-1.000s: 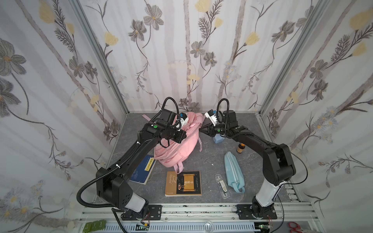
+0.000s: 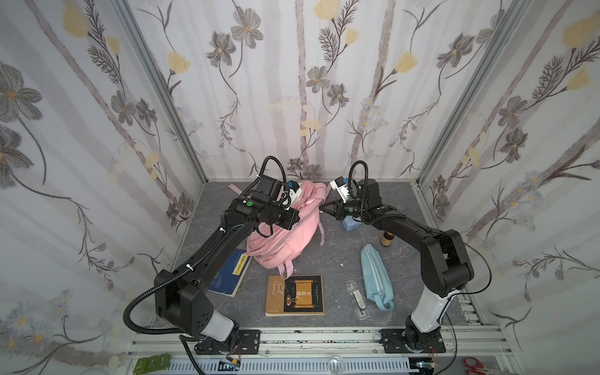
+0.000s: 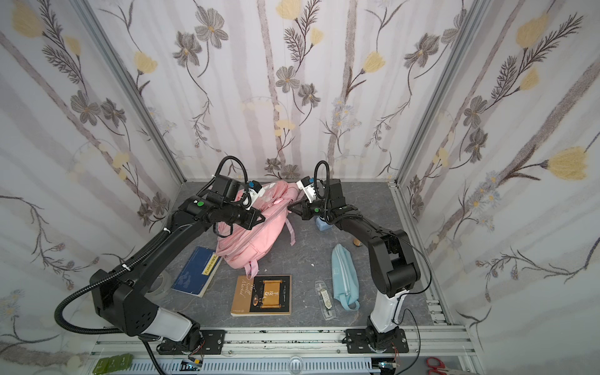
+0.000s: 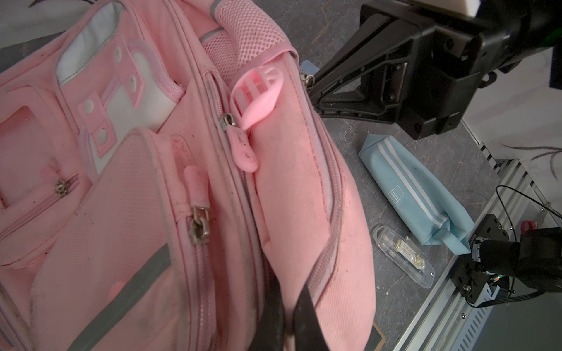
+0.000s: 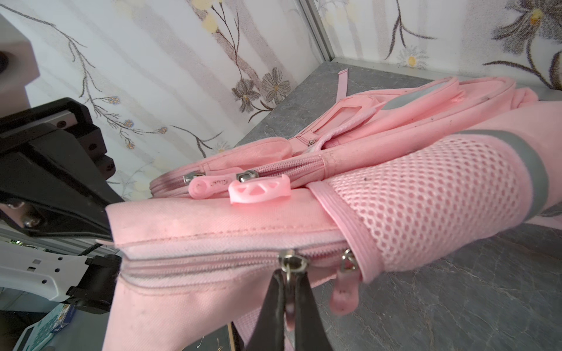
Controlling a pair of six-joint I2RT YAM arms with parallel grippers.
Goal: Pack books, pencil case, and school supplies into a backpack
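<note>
The pink backpack (image 2: 303,234) lies on the table, its front pockets upward. In the left wrist view, my left gripper is shut on a fold of pink cloth beside the side zipper (image 4: 333,234). At the pack's far right end, my right gripper is shut on a zipper pull (image 5: 289,313) hanging from its metal slider (image 5: 292,261). A light blue pencil case (image 2: 376,277) and a clear packaged item (image 2: 357,300) lie at front right. A brown-and-black book (image 2: 278,303) is in front, a blue book (image 2: 228,273) at left.
A small brown bottle (image 2: 387,238) stands beneath the right forearm, and a blue block (image 2: 351,223) sits beneath the right gripper. Bare table (image 2: 337,253) shows between the pack and the pencil case. The pack's inside is hidden.
The right gripper has moved only slightly at the backpack's far right end. The pack's front end has shifted a hair. The left arm looks still.
</note>
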